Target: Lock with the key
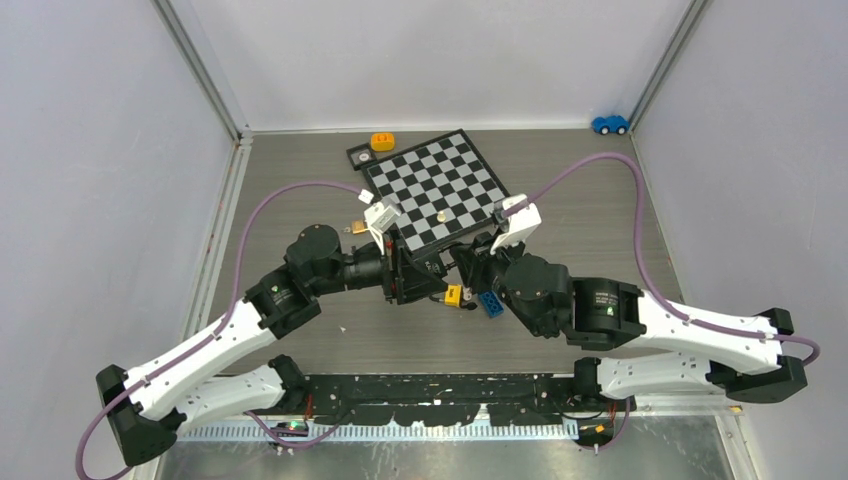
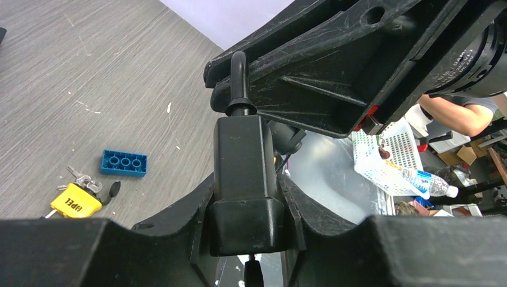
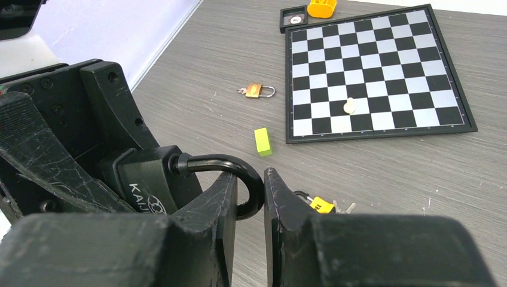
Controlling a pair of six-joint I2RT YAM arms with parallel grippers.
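Observation:
A black padlock (image 2: 244, 161) with a KAIJ marking is clamped in my left gripper (image 1: 428, 272), seen close in the left wrist view. Its curved shackle (image 3: 221, 162) reaches into my right gripper, which is shut on it; in the top view the two grippers (image 1: 462, 258) face each other above the table's middle. A yellow padlock with keys (image 2: 76, 201) lies on the table below. A small brass padlock (image 3: 254, 90) lies left of the chessboard.
The chessboard (image 1: 437, 188) lies behind the grippers, a blue brick (image 1: 490, 304) below them, a green block (image 3: 262, 141) near the board. A blue toy car (image 1: 610, 124) is at the back right. The table's sides are clear.

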